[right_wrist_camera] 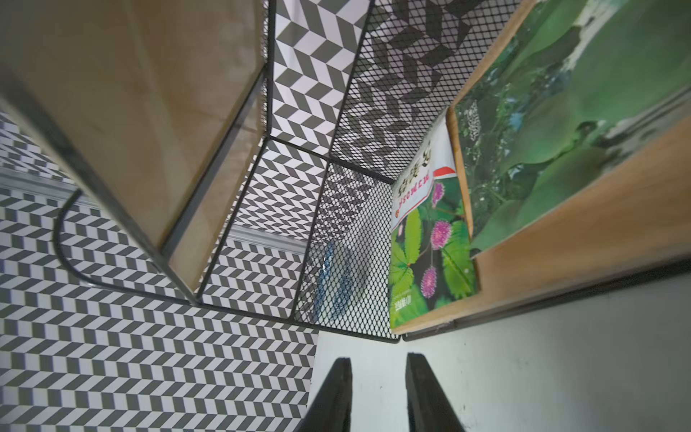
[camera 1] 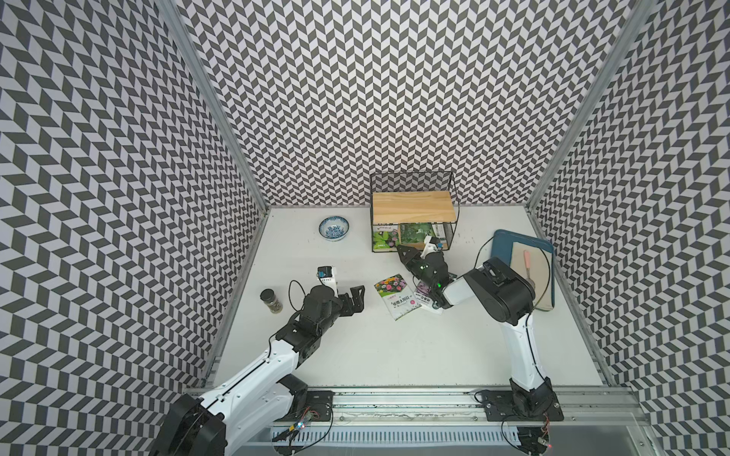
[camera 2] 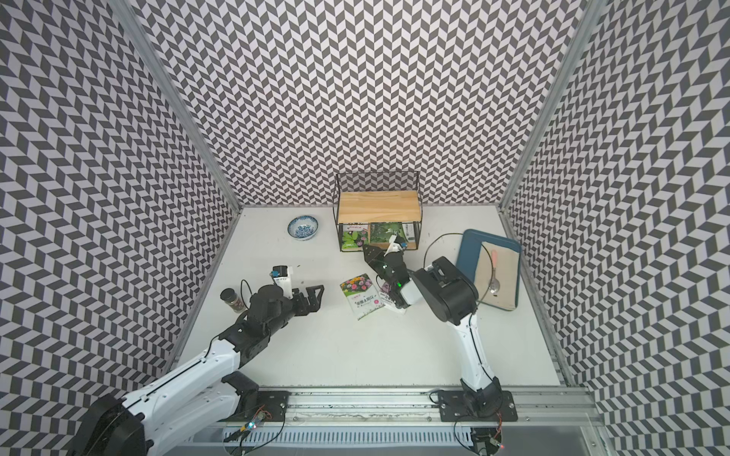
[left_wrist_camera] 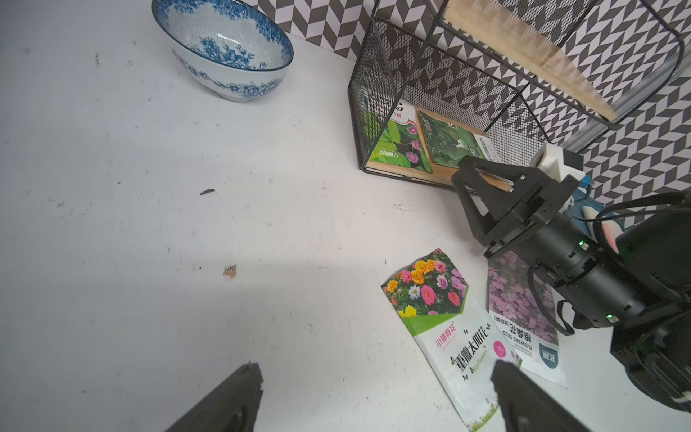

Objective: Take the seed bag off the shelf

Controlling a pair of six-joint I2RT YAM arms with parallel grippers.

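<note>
Two seed bags rest on the lower board of the wire shelf (left_wrist_camera: 403,172): one with pink puffball flowers (right_wrist_camera: 432,252) at its left end, and a large green leafy one (right_wrist_camera: 568,136) beside it. On the table in front, a bag with mixed bright flowers (left_wrist_camera: 432,288) partly overlaps a purple-flowered bag (left_wrist_camera: 522,302). Just in front of the shelf, my right gripper has its fingers partly apart, with nothing between them. My left gripper stands wide open and empty over the table, left of the loose bags.
Left of the shelf sits a blue-and-white bowl (camera 1: 334,228). A small dark jar (camera 1: 270,300) stands at the far left. On the right lies a blue-and-beige mat (camera 2: 494,266) with a spoon (camera 2: 494,285) on it. The table's front middle is clear.
</note>
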